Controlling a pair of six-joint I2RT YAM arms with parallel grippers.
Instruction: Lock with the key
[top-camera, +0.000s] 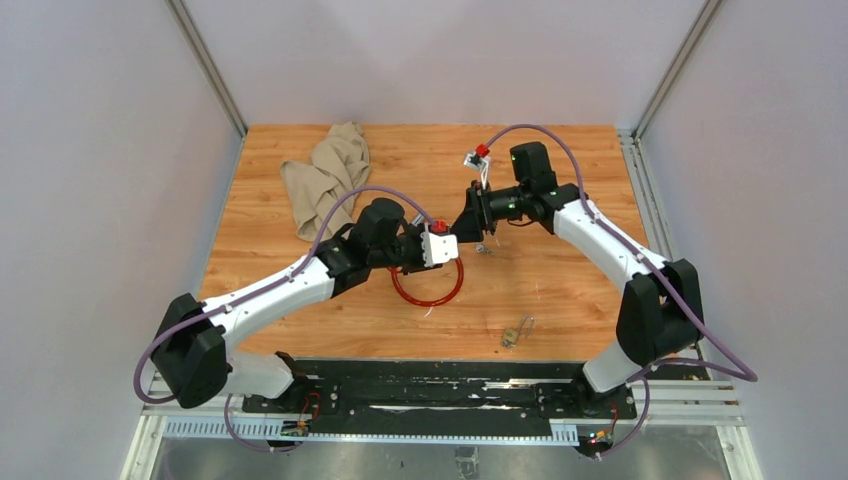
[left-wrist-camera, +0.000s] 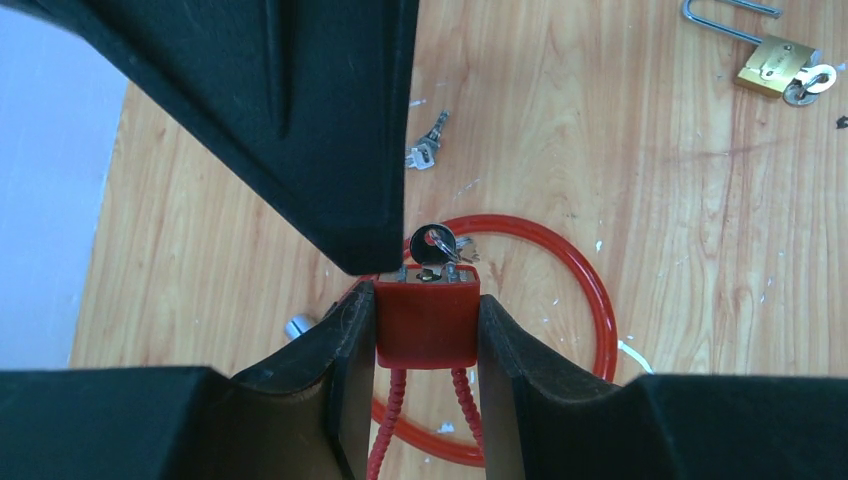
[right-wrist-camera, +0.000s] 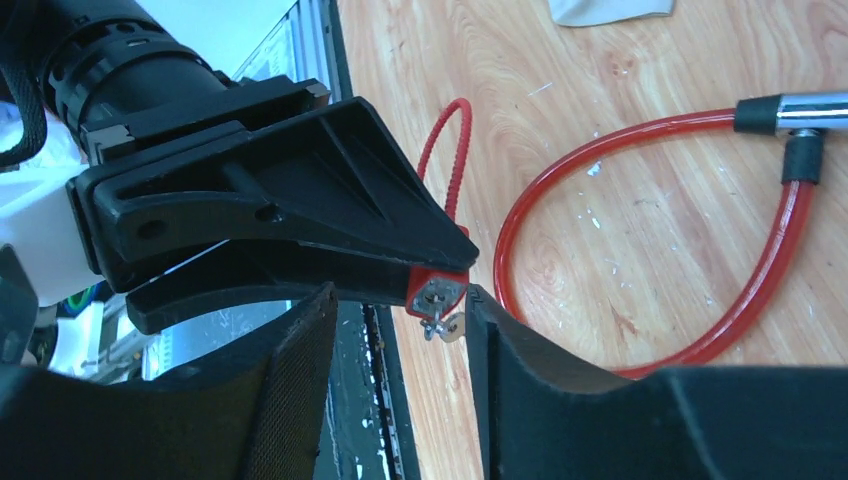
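My left gripper is shut on a red padlock with a red cord shackle; a key sticks up from its keyhole side, also seen under the padlock's body in the right wrist view. My right gripper is open, its fingers either side of that key, just short of it; whether they touch it cannot be told. The right gripper's black housing fills the upper left of the left wrist view.
A red cable lock (right-wrist-camera: 750, 290) lies coiled below. Loose keys (left-wrist-camera: 425, 145) and a brass padlock (left-wrist-camera: 770, 65) lie on the wooden table (top-camera: 550, 290). A beige cloth (top-camera: 320, 180) is at the back left.
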